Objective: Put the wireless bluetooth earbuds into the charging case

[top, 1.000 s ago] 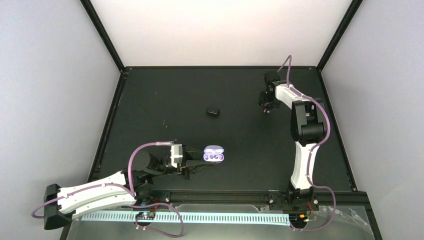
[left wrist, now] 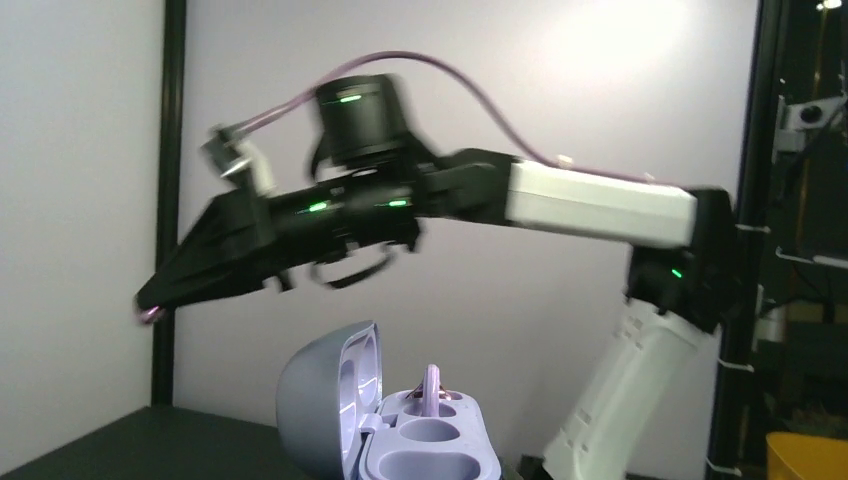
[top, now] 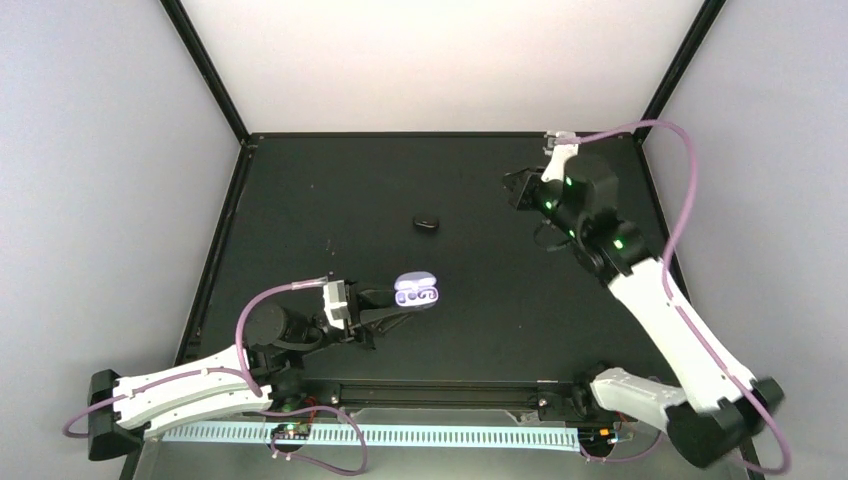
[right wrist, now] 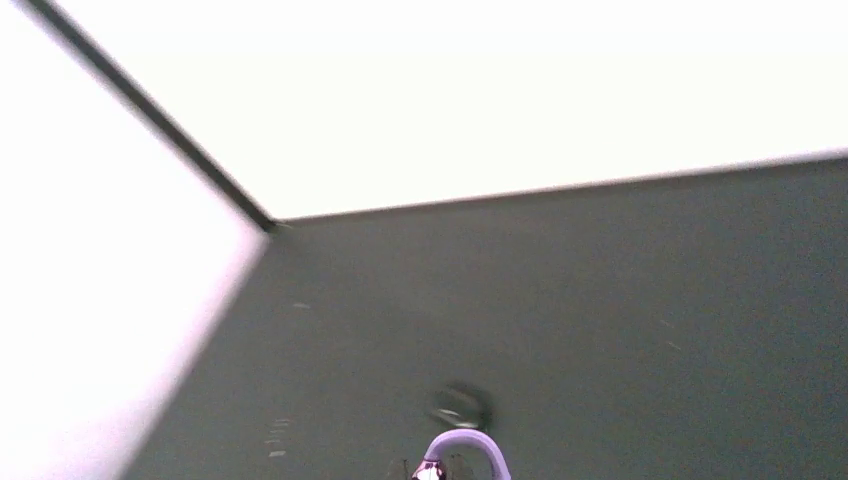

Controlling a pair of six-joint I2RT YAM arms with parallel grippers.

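Note:
The lavender charging case hangs above the table with its lid open, gripped near its edge by my left gripper, which is shut on it. In the left wrist view one lilac clip-shaped earbud stands up from the far end of the case, while the two hollows nearer the camera look empty. At the back right, well away from the case, is my right gripper, shut. A lilac arched earbud with a shiny pink end shows at its tip in the right wrist view; its fingers are hidden there.
A small black oval object lies on the dark tabletop, behind the case. The tabletop around it is clear. Walls enclose the back and both sides.
My right arm has swung outward, its gripper turning to point left and rising; its earbud was visible at the tip before. The left gripper and case have shifted slightly left and toward the back.

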